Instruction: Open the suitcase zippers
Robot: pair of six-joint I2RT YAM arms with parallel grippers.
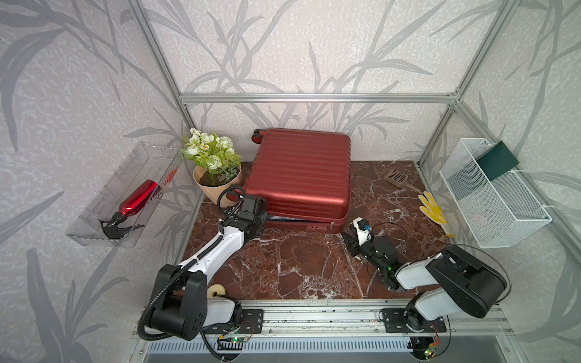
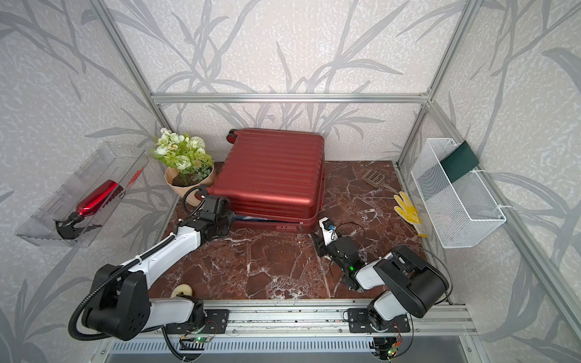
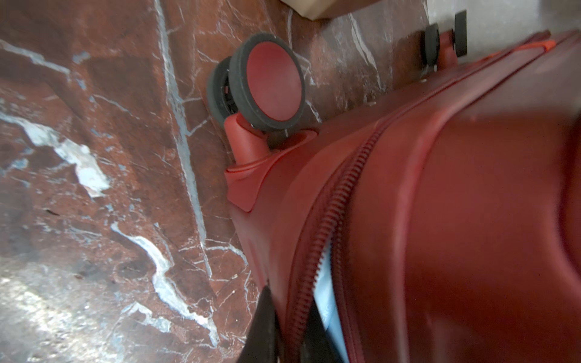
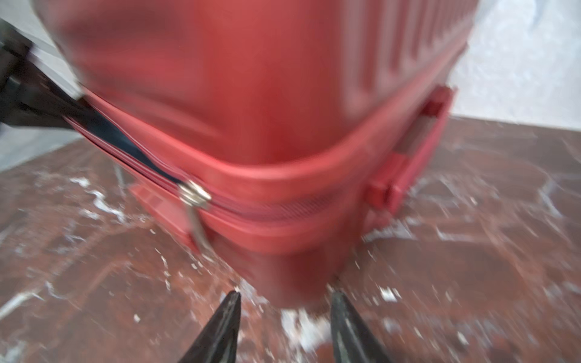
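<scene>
A red suitcase (image 1: 296,169) lies on the marble table, its front seam parted over a blue lining. My left gripper is shut on the suitcase's edge at the zipper seam, near the front-left wheel (image 3: 272,81). In the blurred right wrist view, a metal zipper slider (image 4: 193,194) with its hanging pull sits near the front-right corner, where the open stretch of seam ends. My right gripper is open below and in front of that corner, with nothing between its fingers.
A potted plant (image 1: 215,187) stands left of the suitcase. A slotted scoop (image 1: 396,178) and yellow glove (image 1: 432,210) lie to the right. A wire basket (image 1: 490,205) and clear tray (image 1: 90,230) are at the side walls. The table's front middle is clear.
</scene>
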